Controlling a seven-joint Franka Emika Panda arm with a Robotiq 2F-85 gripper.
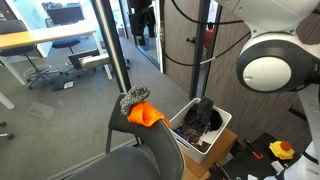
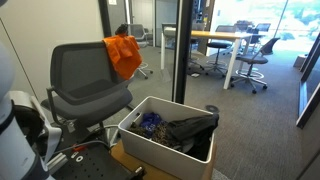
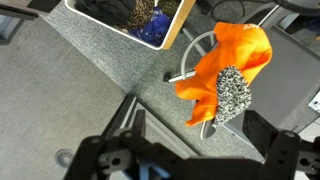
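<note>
An orange cloth and a grey speckled cloth hang over the top of the grey chair's backrest. In the wrist view the orange cloth lies crumpled, with the speckled cloth against its lower right side. The orange cloth also shows at the chair's top corner in the second exterior view. My gripper is open above the chair, its fingers wide apart and nothing held. It stands well clear of both cloths.
A white box beside the chair holds dark cloth and other patterned fabric. A dark upright post rises behind the box. Open carpet lies left of the chair.
</note>
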